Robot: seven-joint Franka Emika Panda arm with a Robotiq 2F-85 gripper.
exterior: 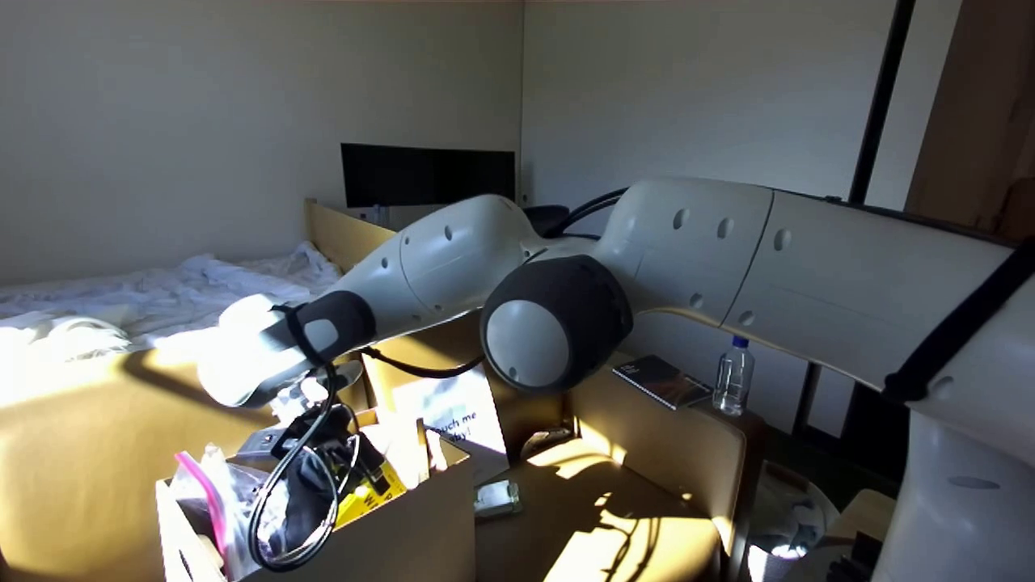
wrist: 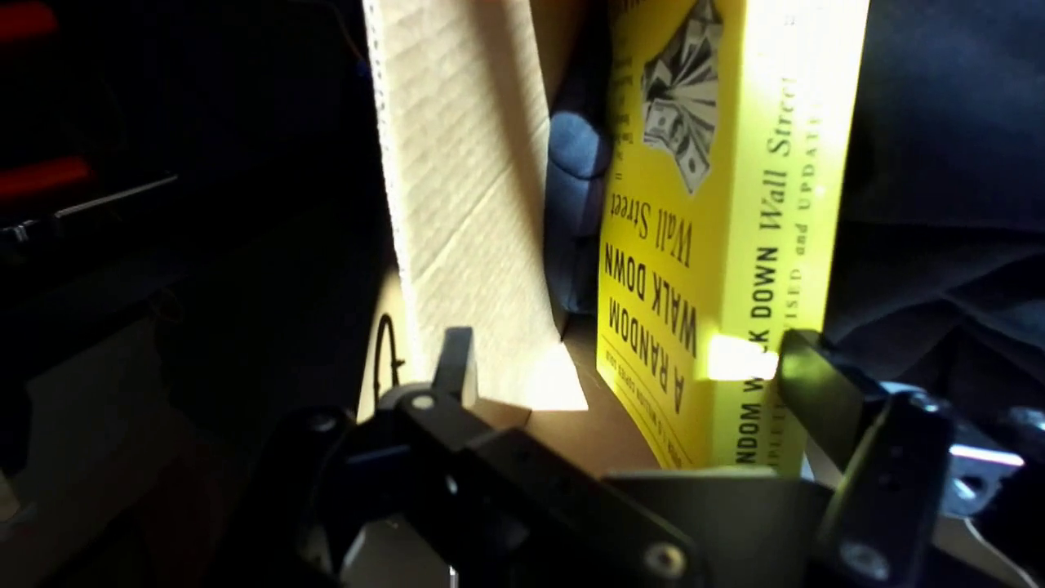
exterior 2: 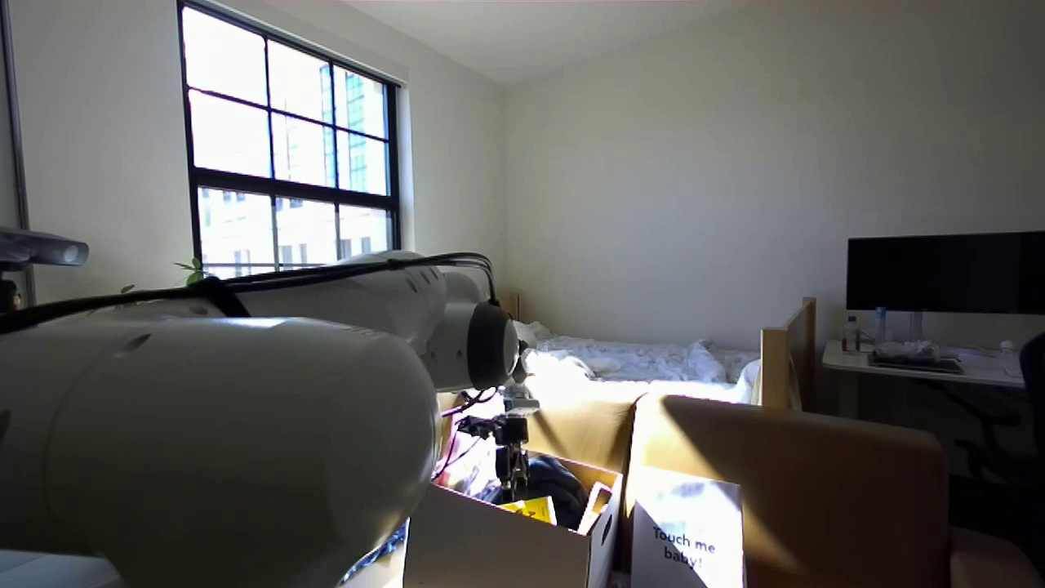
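Observation:
A yellow book point(wrist: 676, 245), its cover reading "A Random Walk Down Wall Street", stands on edge inside the cardboard box point(exterior 2: 495, 539). Its spine faces up towards the wrist camera. My gripper is open over the box. One finger point(wrist: 455, 363) is on the side of the box's cardboard wall; the other point(wrist: 808, 367) overlaps the far edge of the spine, and whether it touches cannot be told. In exterior view 2 the gripper point(exterior 2: 511, 475) points down into the box just above the book point(exterior 2: 534, 510). Cables partly hide it in exterior view 1.
Dark cloth point(wrist: 940, 196) fills the box beside the book. A plastic bag with a pink strip point(exterior: 218, 504) lies at the box's left. A "Touch me baby!" sign point(exterior 2: 691, 519) stands beside the box on the brown sofa point(exterior 2: 803, 441). A bottle point(exterior: 734, 378) stands farther right.

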